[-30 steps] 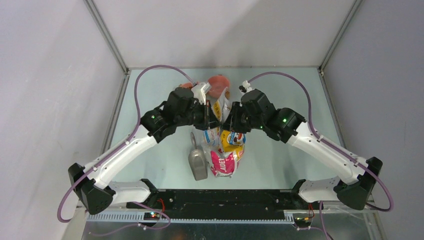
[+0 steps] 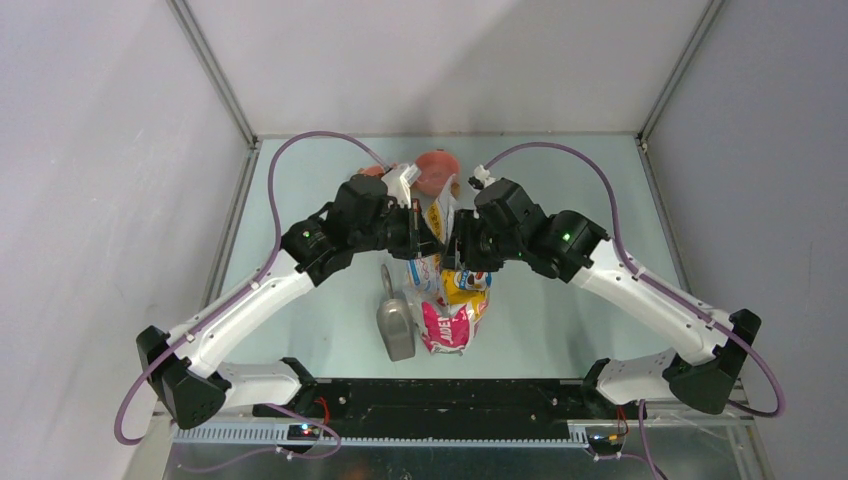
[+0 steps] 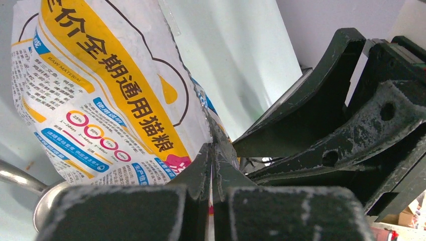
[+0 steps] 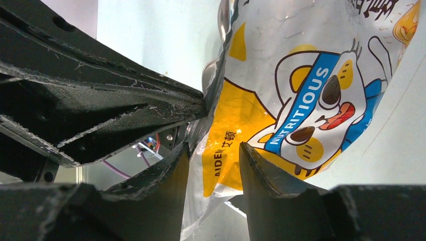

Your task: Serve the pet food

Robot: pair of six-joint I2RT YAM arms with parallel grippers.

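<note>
An upright pet food bag (image 2: 450, 320) stands at the centre of the table, white, yellow and pink, its top edge between the grippers. My left gripper is shut at that crimped edge; whether it pinches the bag is hard to tell. My right gripper is open at the same edge from the other side, the bag's film (image 4: 306, 110) behind its fingers. A metal scoop (image 2: 395, 325) lies left of the bag, its handle also in the left wrist view.
Pink bowls (image 2: 437, 168) sit behind the bag, partly hidden by the arms. The table (image 2: 560, 330) is clear at right and far left.
My right gripper and arm have shifted slightly left and forward in the top view. The left arm and the bag look unchanged.
</note>
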